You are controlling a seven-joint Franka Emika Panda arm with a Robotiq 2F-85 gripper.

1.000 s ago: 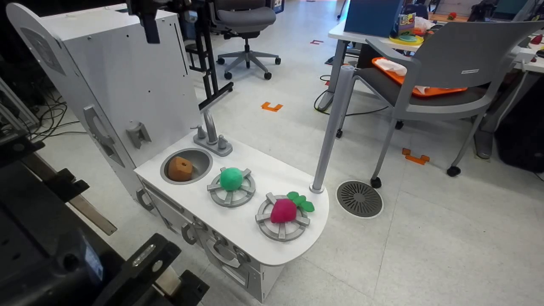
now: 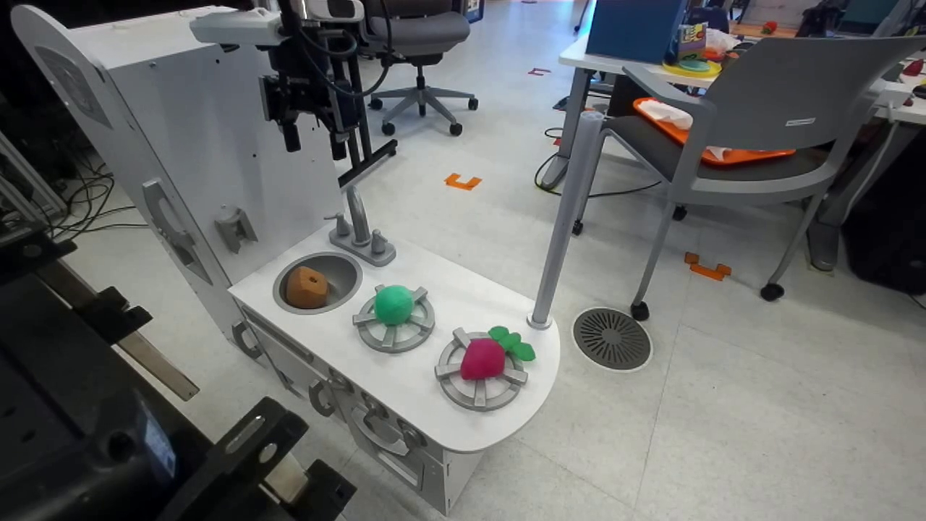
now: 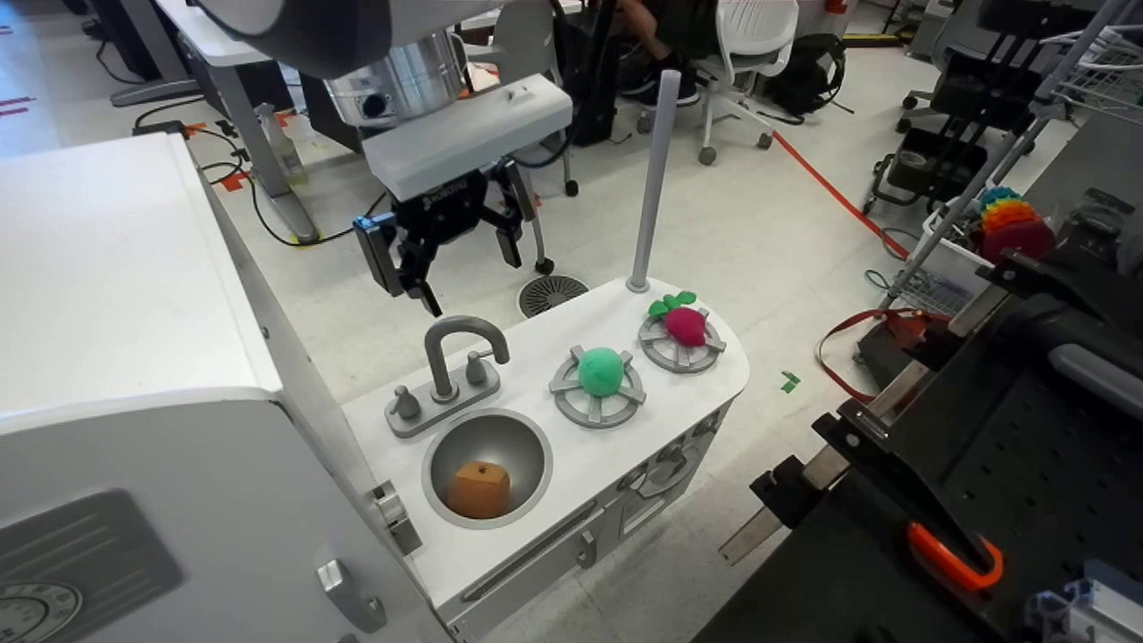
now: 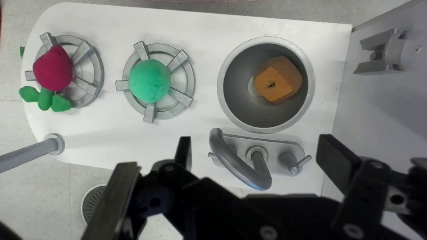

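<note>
My gripper (image 3: 471, 283) hangs above and behind the toy faucet, its two fingers spread wide and nothing between them; in the wrist view the gap between the fingertips shows the white counter and the faucet. An orange-brown blocky toy (image 4: 279, 79) lies in the round grey sink (image 4: 225, 103). On the middle burner sits a green ball (image 4: 149, 81). A magenta beet-like toy (image 4: 53, 68) with green leaves rests on the far burner, its leaves hanging over the rim. None of these toys touches my gripper.
A curved grey faucet (image 3: 467, 323) rises behind the sink. One grey post (image 3: 654, 182) stands at the counter's back edge, near the magenta toy. The tall white cabinet (image 2: 213, 130) walls off the sink's side. Bare white counter lies around the burners.
The gripper has come down and further into exterior view 1, from the top edge to above the faucet. The toys have stayed in place.
</note>
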